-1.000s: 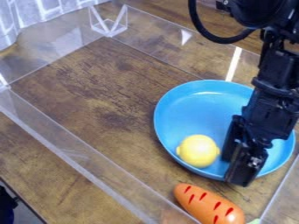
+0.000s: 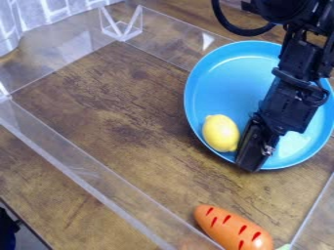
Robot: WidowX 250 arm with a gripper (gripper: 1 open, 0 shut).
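Note:
A blue plate (image 2: pixel 229 83) lies at the right of the wooden surface, with a yellow lemon-like object (image 2: pixel 221 133) on its lower left part. My black gripper (image 2: pixel 245 153) is low in the plate, just right of the yellow object and against the plate's lower rim. Its fingers are dark and overlapping, so their opening is unclear.
An orange toy carrot (image 2: pixel 232 229) lies below the plate at the front. Clear plastic walls (image 2: pixel 78 171) border the wooden area (image 2: pixel 111 107), whose left and middle part is bare.
The plate, the yellow object and my gripper have all moved upward in the view, toward the back. The plate's rim is now higher and a little further right. The carrot is still.

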